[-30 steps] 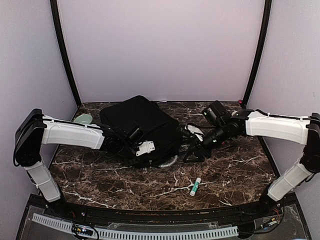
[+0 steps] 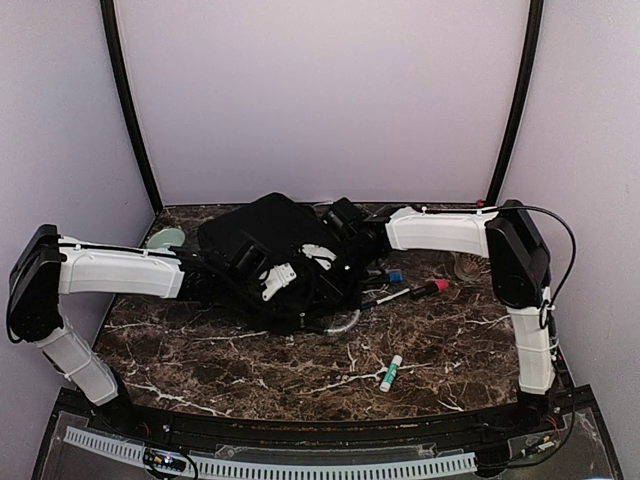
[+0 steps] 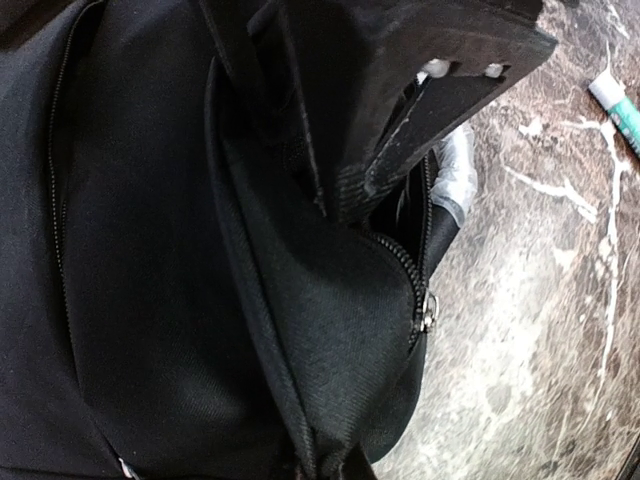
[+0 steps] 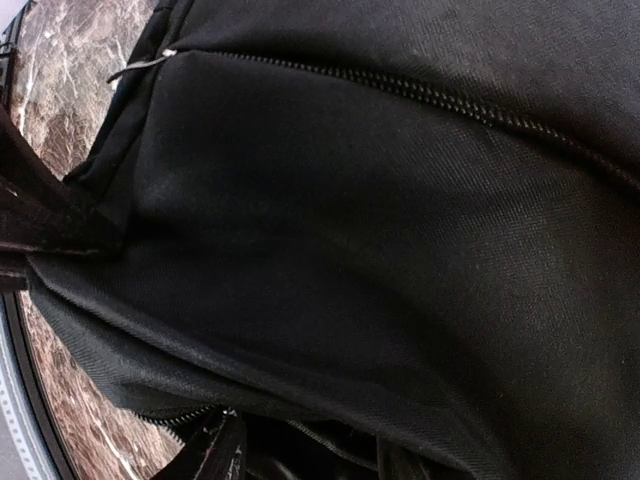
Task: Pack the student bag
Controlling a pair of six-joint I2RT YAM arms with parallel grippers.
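A black bag (image 2: 262,222) lies on the marbled table, its zipped opening facing the front. My left gripper is shut on a fold of the bag's fabric at the edge of that opening. The right gripper reaches in at the opening, its fingers apart; no object shows between them, though dark cloth hides much of the tips. In the left wrist view the zipper's metal pull (image 3: 429,312) hangs beside the opening. A white and green glue stick (image 2: 391,373) lies alone on the table in front.
Right of the bag lie a dark marker with a red end (image 2: 430,289) and a small blue item (image 2: 395,277), just in front of my right arm. At the back left sits a pale green bowl (image 2: 166,238). The front table is mostly clear.
My right gripper has moved left from beside the bag to its opening. The left gripper has shifted slightly left, still on the fabric. The glue stick has stayed put.
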